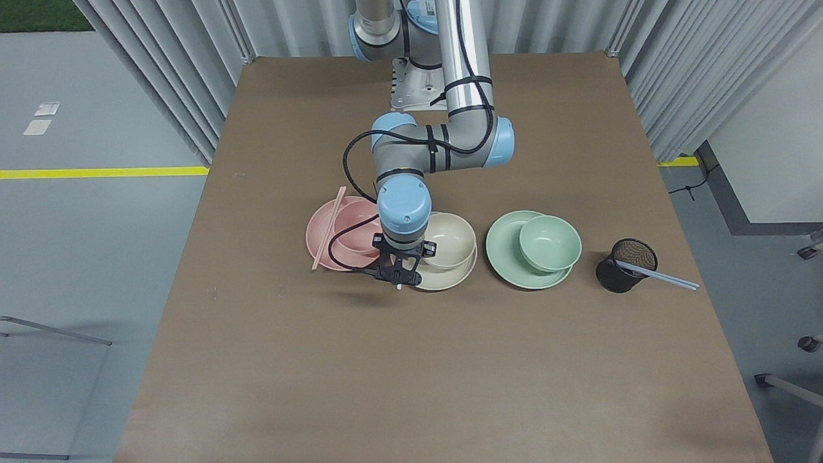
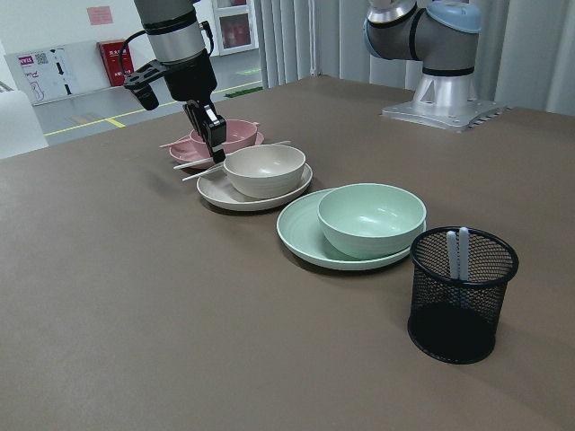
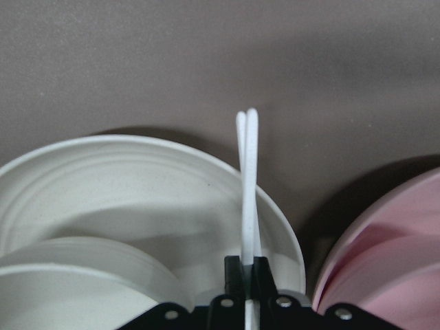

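My gripper is shut on one white chopstick, held over the left side of the cream plate [image 3: 158, 192], beside the cream bowl [image 3: 62, 295], with another lying on the plate. In the left view the gripper [image 2: 217, 148] hangs just beside the cream bowl [image 2: 265, 163], with chopsticks reaching out past it. The pink plate and bowl [image 3: 405, 220] lie right of the cream set in the wrist view, with pink chopsticks [image 1: 329, 227] across them in the front view.
A green bowl [image 1: 551, 243] on a green plate [image 1: 501, 247] stands beside the cream set. A black mesh cup [image 2: 458, 332] holds bluish-white chopsticks at the table's right. The near half of the table [image 1: 440, 370] is clear.
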